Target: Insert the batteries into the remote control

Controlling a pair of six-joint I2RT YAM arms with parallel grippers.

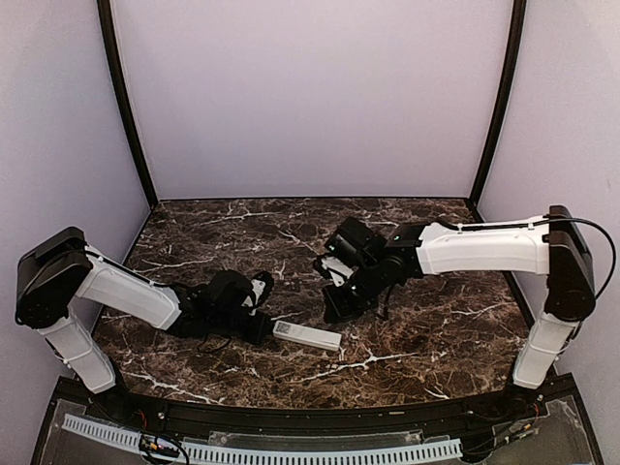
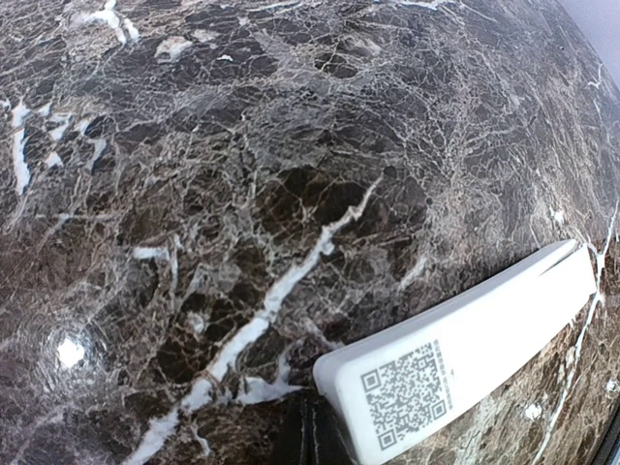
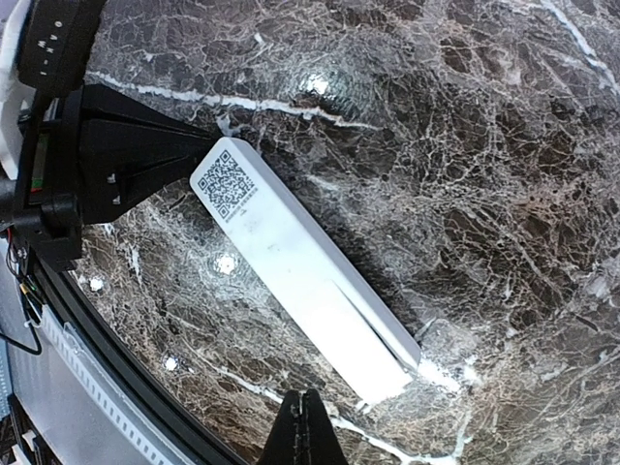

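A white remote control (image 1: 307, 336) lies flat on the marbled table, its QR-code end towards the left arm. A narrow dark slit shows along its side near the other end in the right wrist view, where the remote (image 3: 305, 262) is seen whole. My left gripper (image 1: 268, 338) is shut with its tips against the QR-code end; in the left wrist view the remote (image 2: 465, 344) is beside them, not between them. My right gripper (image 1: 330, 319) is shut and empty, raised above the table just behind the remote's right end. No batteries can be made out.
Bare dark marbled table (image 1: 232, 232) stretches behind and to the right of both arms. A black rail (image 1: 310, 412) runs along the front edge, with pale walls at the sides and back.
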